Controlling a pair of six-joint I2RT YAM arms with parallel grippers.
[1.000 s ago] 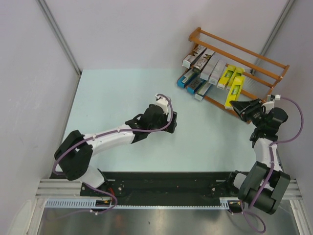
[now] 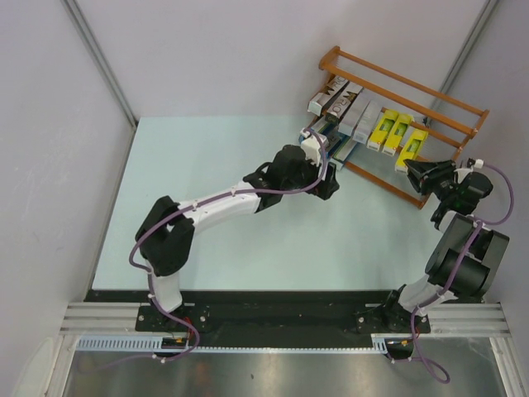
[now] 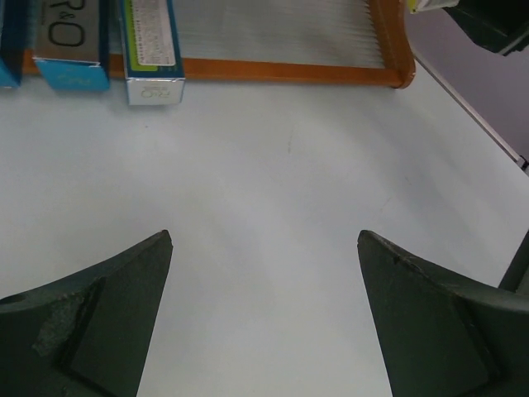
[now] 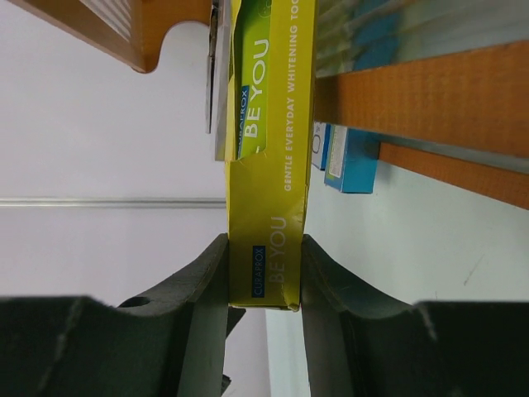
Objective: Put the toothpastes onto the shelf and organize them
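Note:
My right gripper (image 2: 417, 175) is shut on a yellow toothpaste box (image 4: 273, 190) marked BE YOU; it lies at the shelf's upper tier, at the right end of a row with other yellow boxes (image 2: 382, 128) and grey-white boxes (image 2: 368, 121). Blue boxes (image 3: 151, 58) rest on the lower tier of the wooden shelf (image 2: 426, 107). My left gripper is open over bare table just in front of the shelf's left part, its fingers wide apart and empty.
The white table (image 2: 182, 165) is clear on the left and middle. Walls stand behind and to the right, close to my right arm.
The right gripper and its yellow box have moved right and back into the shelf row. The left gripper has moved right, up and back toward the shelf.

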